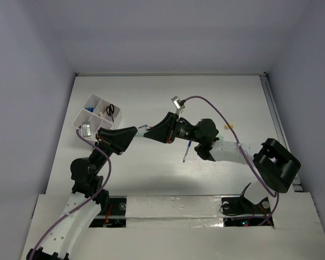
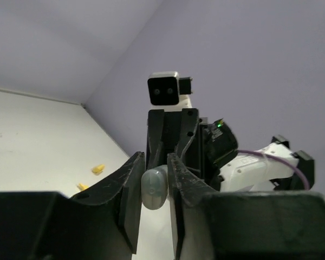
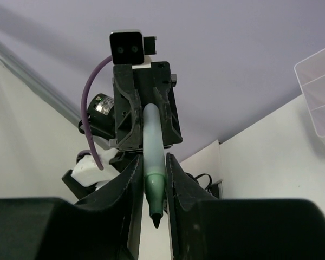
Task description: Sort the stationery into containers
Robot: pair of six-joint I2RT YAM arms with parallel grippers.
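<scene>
A whitish marker with a green end (image 3: 153, 141) bridges the gap between my two grippers above the table. My right gripper is shut on its green end, the dark tip showing between the fingers. At the other end, the pale rounded cap (image 2: 154, 188) sits between the fingers of my left gripper; whether they press on it cannot be told. From above, the left gripper (image 1: 136, 131) and right gripper (image 1: 146, 133) face each other almost tip to tip. A white divided container (image 1: 88, 117) stands at the left, holding black scissors (image 1: 110, 110) and a blue item (image 1: 90, 109).
A blue pen (image 1: 187, 151) lies on the table (image 1: 157, 176) below the right arm. Two yellow pieces lie to the right. The table's back middle is bare.
</scene>
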